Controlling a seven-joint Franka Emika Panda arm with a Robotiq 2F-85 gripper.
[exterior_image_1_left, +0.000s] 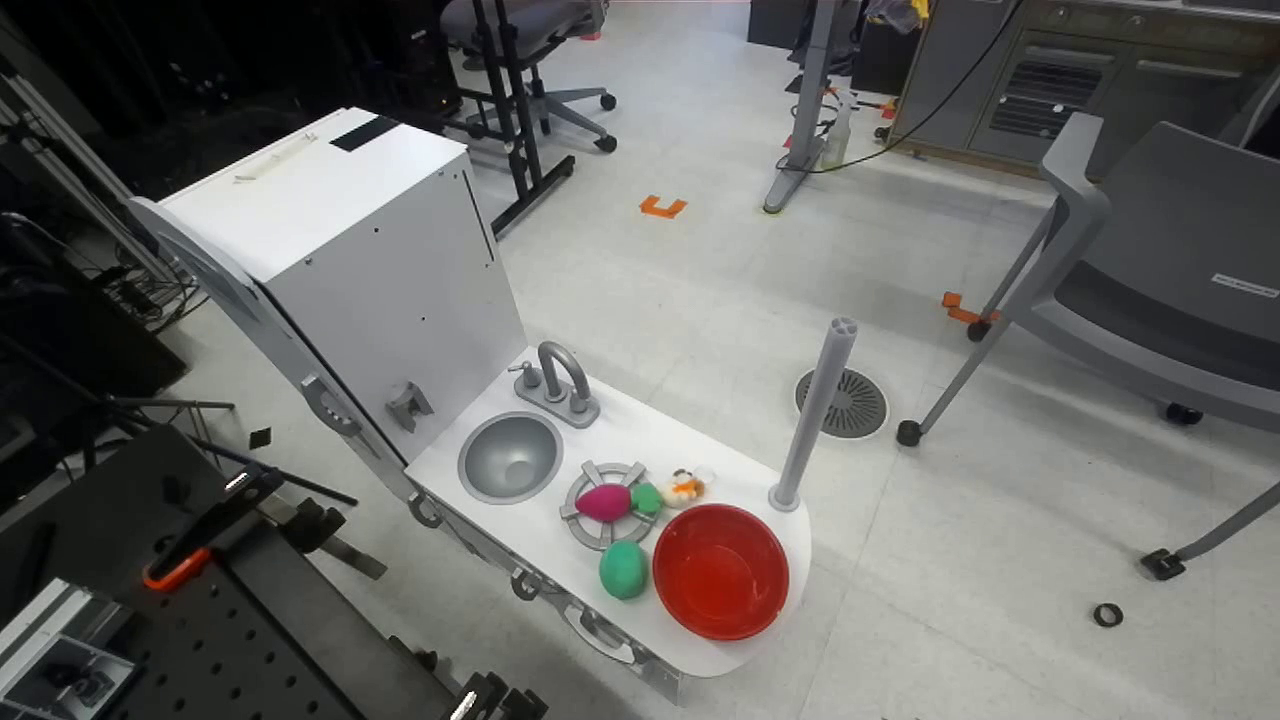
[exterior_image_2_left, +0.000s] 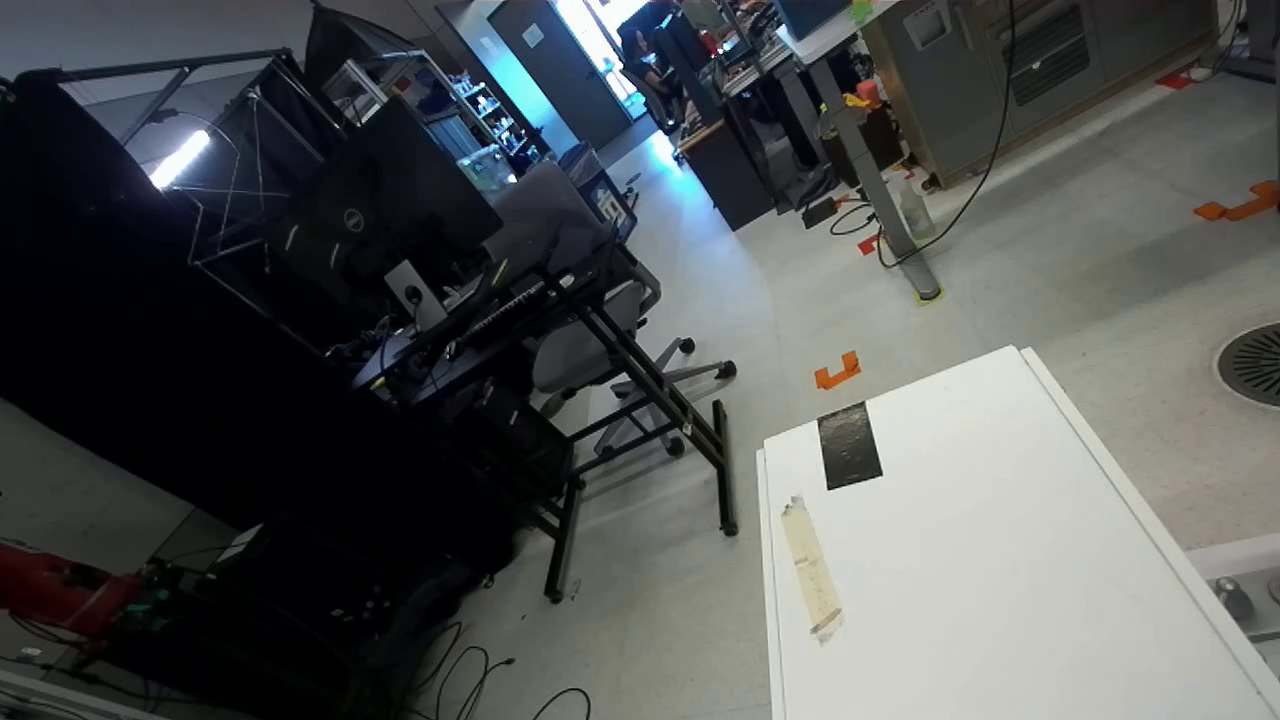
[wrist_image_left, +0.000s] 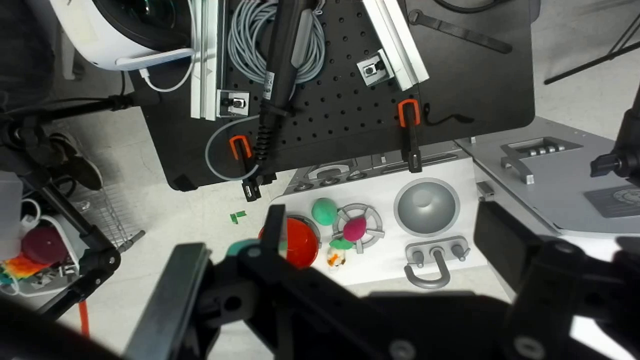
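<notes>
In the wrist view my gripper stands open high above the toy kitchen counter, with empty space between its fingers and the counter far below. A red bowl (exterior_image_1_left: 721, 574) sits at the rounded end of the counter, looking empty from above. Beside it rests a green round toy (exterior_image_1_left: 623, 570). On the grey burner ring lies a magenta toy with a green top (exterior_image_1_left: 603, 503). A small white and orange toy (exterior_image_1_left: 685, 486) is close to the bowl's rim. My left finger covers part of the bowl in the wrist view. Neither exterior view shows the gripper.
The counter has a grey sink (exterior_image_1_left: 510, 457), a faucet (exterior_image_1_left: 563, 382) and an upright grey post (exterior_image_1_left: 815, 414). A tall white cabinet (exterior_image_1_left: 396, 270) stands at the sink end. A black perforated table (wrist_image_left: 342, 117) borders the counter, carrying a coiled cable and metal rails.
</notes>
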